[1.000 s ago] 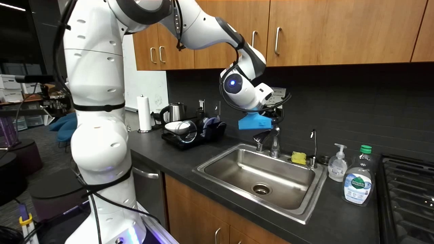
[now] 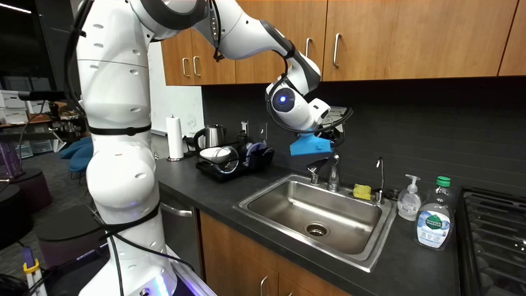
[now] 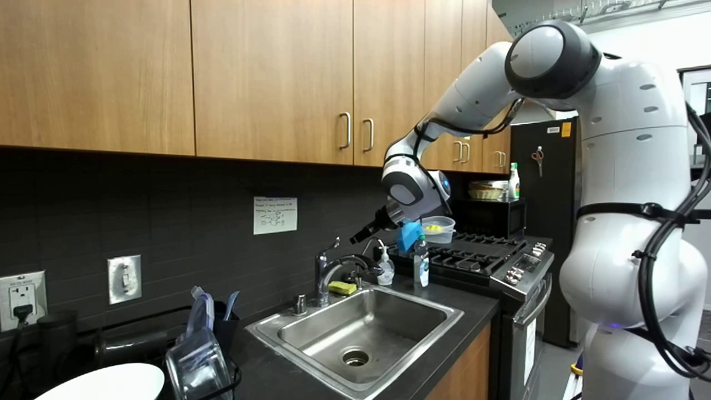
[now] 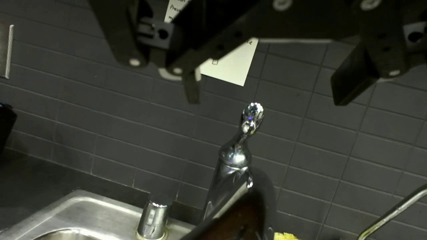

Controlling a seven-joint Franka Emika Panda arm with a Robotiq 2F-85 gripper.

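Note:
My gripper is open, its two dark fingers wide apart with nothing between them in the wrist view. Below and between the fingertips, the chrome lever of the faucet [image 4: 235, 156] points up. In exterior view 2 the gripper [image 3: 363, 232] hangs above and to the right of the faucet [image 3: 323, 273], clear of it. From exterior view 1 the blue piece [image 2: 310, 145] on the wrist and the cables mostly hide the fingers; the faucet [image 2: 333, 172] stands beneath. The steel sink [image 2: 315, 227] is empty.
A yellow sponge [image 2: 362, 192] lies behind the sink, beside a thin tap [image 2: 380, 178]. Right of the sink stand a soap pump [image 2: 409, 200] and a green-capped bottle [image 2: 434, 217]. A dish rack [image 2: 217, 172] sits to the left. Cabinets [image 2: 419, 39] overhang the counter.
The wrist and its blue piece have shifted and tilted very slightly, with the blue piece a little higher and to the right. Sink, faucet and bottles are unmoved.

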